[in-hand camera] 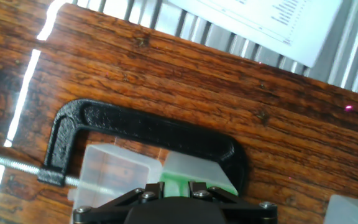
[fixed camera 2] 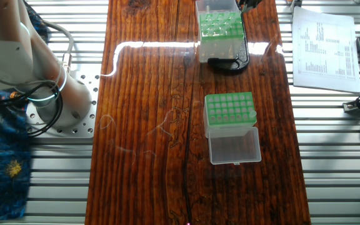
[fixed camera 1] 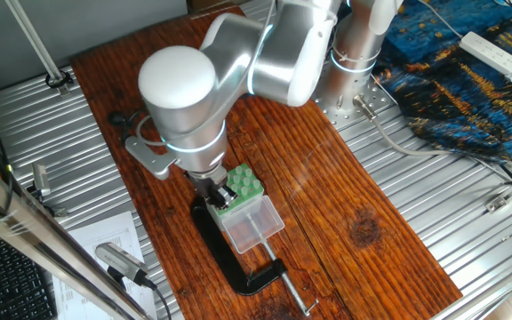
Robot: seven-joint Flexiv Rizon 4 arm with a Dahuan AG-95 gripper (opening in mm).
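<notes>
In exterior view 1 my gripper (fixed camera 1: pixel 226 197) points down at the left side of a green-topped rack box (fixed camera 1: pixel 245 185). Round bumps, perhaps caps, cover much of that top, and a clear lid (fixed camera 1: pixel 254 228) lies folded open beside it. From the wrist, my gripper shows low in view, its dark fingertips a little apart over the green rack top (in-hand camera: pixel 178 179). Whether anything sits between them cannot be made out. A second green rack (fixed camera 2: pixel 230 107) stands apart with its lid (fixed camera 2: pixel 235 146) open; its holes look mostly empty, with one pale piece at a corner.
A black C-clamp (in-hand camera: pixel 148 124) runs alongside the first box, its screw rod (fixed camera 1: pixel 290 289) reaching towards the table's front. Printed paper (fixed camera 2: pixel 325 50) lies past the table's edge. Much of the wooden table (fixed camera 2: pixel 145 125) on the robot base's side is bare.
</notes>
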